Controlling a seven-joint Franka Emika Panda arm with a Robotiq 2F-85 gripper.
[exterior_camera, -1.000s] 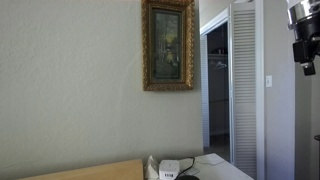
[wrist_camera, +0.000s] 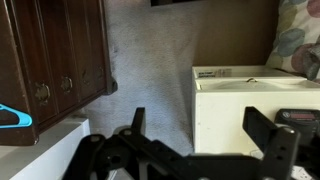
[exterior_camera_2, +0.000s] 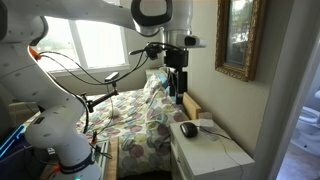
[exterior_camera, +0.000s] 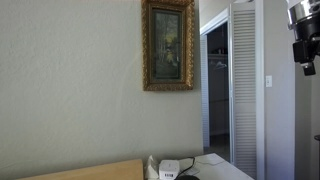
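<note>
My gripper is open in the wrist view, its two dark fingers far apart and nothing between them. In exterior view 2 it hangs above a white dresser [exterior_camera_2: 215, 152], pointing down and apart from the surface. A small black device [exterior_camera_2: 189, 129] rests on the dresser top, near a little white box [exterior_camera_2: 205, 123]. Only part of the gripper shows at the right edge of exterior view 1.
A dark wood cabinet [wrist_camera: 75, 50] with a blue hanger [wrist_camera: 15, 117] stands left in the wrist view; bare carpet [wrist_camera: 150, 60] lies beside it. A bed [exterior_camera_2: 130, 125] borders the dresser. A framed picture [exterior_camera_2: 239, 35] hangs on the wall. A thin cable crosses the dresser top.
</note>
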